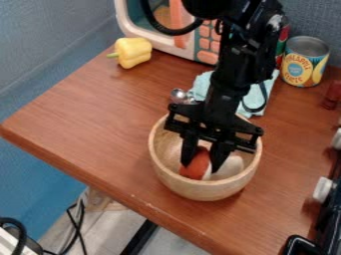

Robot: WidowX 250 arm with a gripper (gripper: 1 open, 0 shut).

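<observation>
My black gripper reaches down into a wooden bowl on the table, its fingers around the upper part of a red-orange object. The red object's white stem lies in the bowl to the right of its cap, partly hidden. Whether the fingers are closed on the red object cannot be made out.
A yellow pepper-like toy and a toy microwave stand at the back left. A pale cloth, a can and a small red bottle are behind. The table's left part is otherwise clear.
</observation>
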